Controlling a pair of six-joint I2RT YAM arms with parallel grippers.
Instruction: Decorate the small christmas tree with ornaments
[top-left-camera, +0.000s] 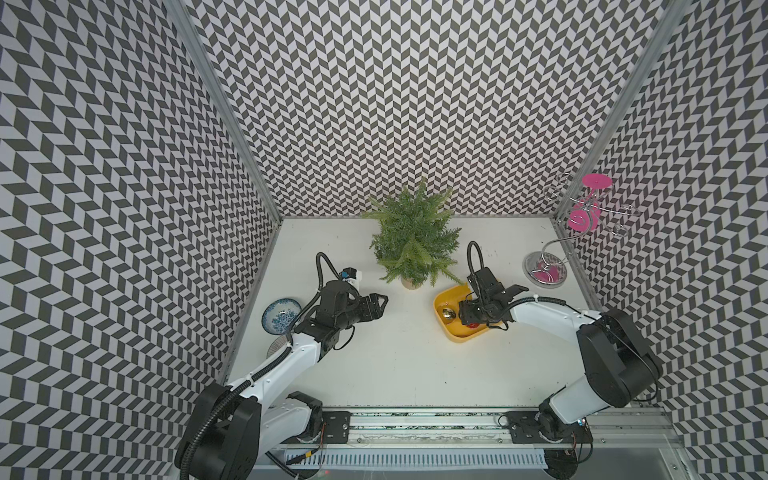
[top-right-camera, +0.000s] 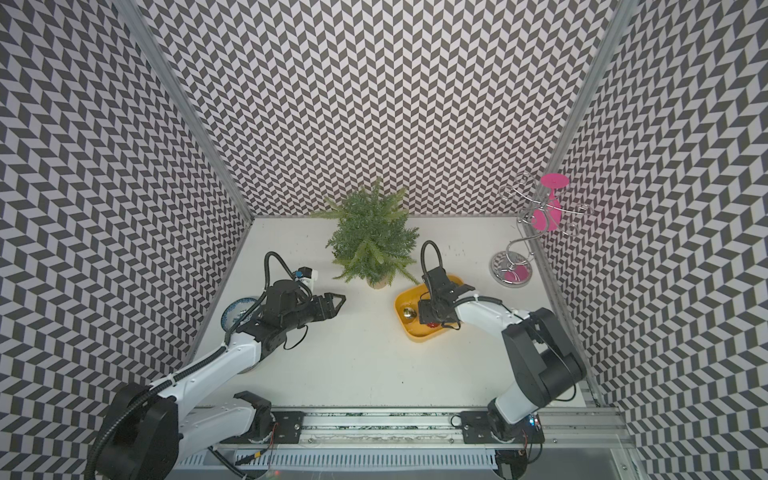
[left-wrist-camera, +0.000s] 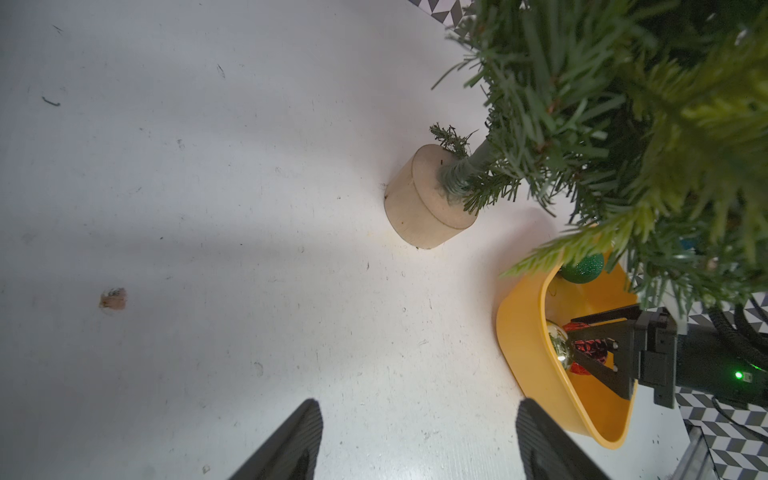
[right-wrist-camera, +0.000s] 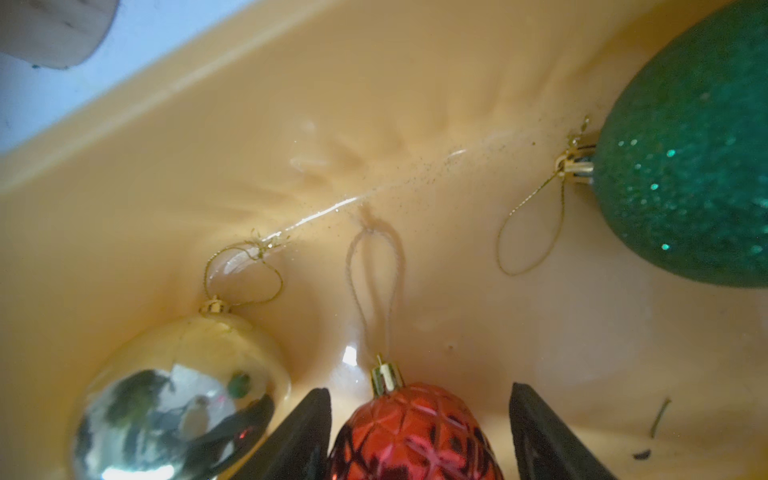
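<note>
A small green tree (top-left-camera: 413, 236) stands at the table's centre back on a wooden base (left-wrist-camera: 420, 196). To its front right sits a yellow tray (top-left-camera: 452, 332) holding a gold ball (right-wrist-camera: 176, 400), a red patterned ball (right-wrist-camera: 412, 440) and a green glitter ball (right-wrist-camera: 688, 144), each with a string loop. My right gripper is down in the tray, open around the red ball. My left gripper hangs open and empty over the bare table, left of the tray and below the tree's front.
A blue patterned bowl (top-left-camera: 280, 316) lies at the left, with another dish partly hidden under the left arm. A chrome and pink stand (top-left-camera: 546, 270) is at the back right. The front middle of the table is clear.
</note>
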